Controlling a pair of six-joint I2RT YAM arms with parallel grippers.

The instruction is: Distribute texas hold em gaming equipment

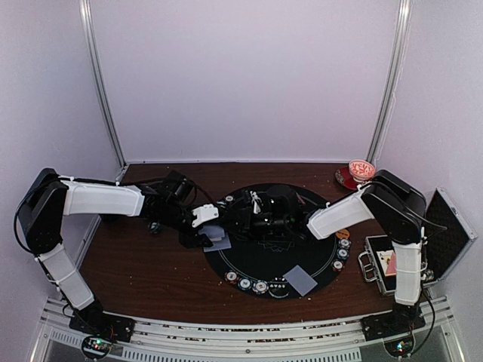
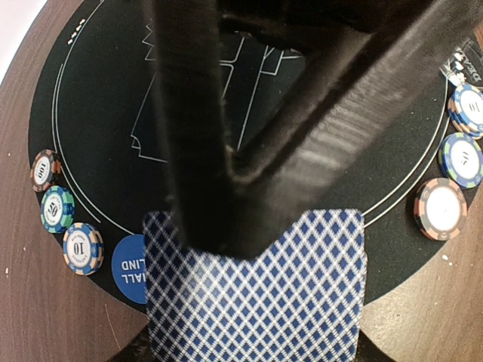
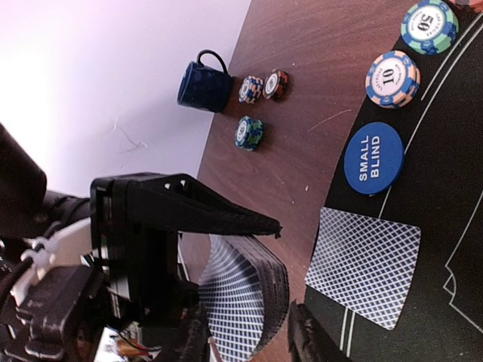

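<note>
A blue-and-white patterned card deck is held by my left gripper, shut on it; one finger shows above the deck in the right wrist view. My right gripper is at the deck's near end, its fingers apart, one on each side. In the left wrist view a dark right finger (image 2: 241, 204) overlaps the deck's far edge; whether it touches is unclear. One card (image 3: 364, 264) lies on the black mat (image 1: 264, 260) beside the small blind disc (image 3: 374, 158). Another card (image 1: 300, 280) rests near the mat's front.
Chip stacks (image 1: 260, 287) ring the mat. An open metal case (image 1: 381, 264) stands at right, and a red-patterned bowl (image 1: 361, 170) behind it. A dark blue mug (image 3: 205, 84) and loose chips (image 3: 249, 133) are near the left wall. The front-left table is clear.
</note>
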